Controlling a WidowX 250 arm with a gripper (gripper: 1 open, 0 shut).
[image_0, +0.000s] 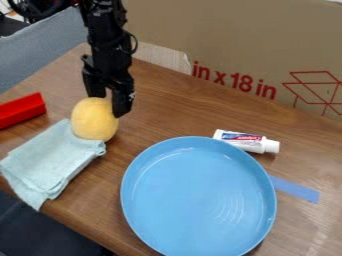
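Note:
My black gripper (107, 96) is lowered over a yellow round object (94, 120) on the wooden table, its open fingers around the object's upper part; contact is unclear. A folded light-blue cloth (48, 163) lies just below and left of it. A large blue plate (198, 200) occupies the lower right, with a toothpaste tube (246, 141) behind it. A red item (19, 109) shows at the left edge.
A cardboard panel (241, 45) with red print stands along the back. Blue tape (294, 190) is stuck right of the plate. Bare wood lies between the yellow object and the plate.

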